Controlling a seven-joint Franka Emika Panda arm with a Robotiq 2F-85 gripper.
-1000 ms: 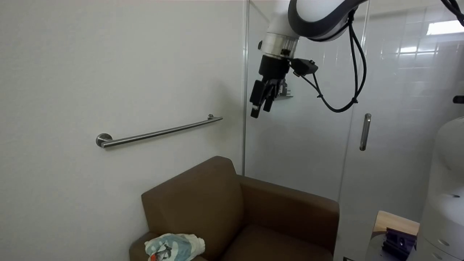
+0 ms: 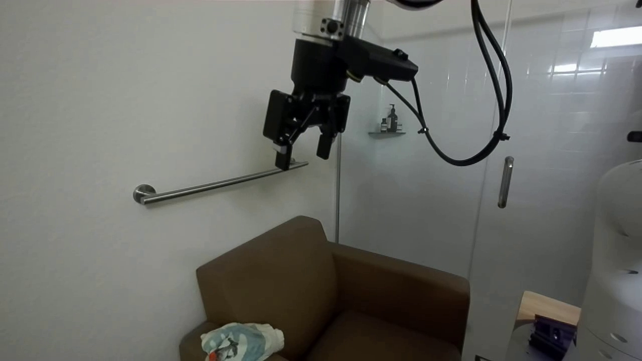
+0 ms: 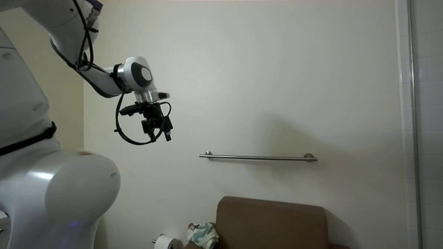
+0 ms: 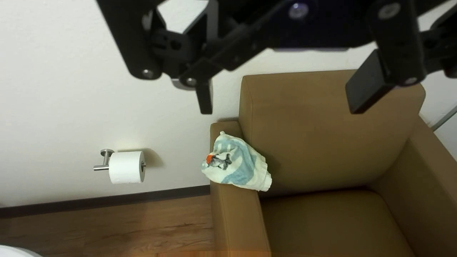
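Note:
My gripper stands open in the wrist view, its two fingers wide apart and nothing between them. In the first exterior view the gripper [image 2: 302,158] hangs in the air, pointing down, high above the brown armchair [image 2: 271,267]. A crumpled cloth [image 4: 236,164], white and light blue with a grey and orange print, lies on the chair's left armrest against the backrest. The second exterior view shows the gripper [image 3: 161,139] well above the cloth [image 3: 203,234] and to its left.
A metal bar [image 3: 259,157] runs along the wall above the chair. A toilet paper roll [image 4: 126,167] sits on a wall holder left of the armrest. A glass shower door with a handle [image 2: 505,182] stands to the right. The chair's seat is clear.
The arm has moved left in the first exterior view, and the gripper appears larger and turned. The cloth and chair have stayed in place.

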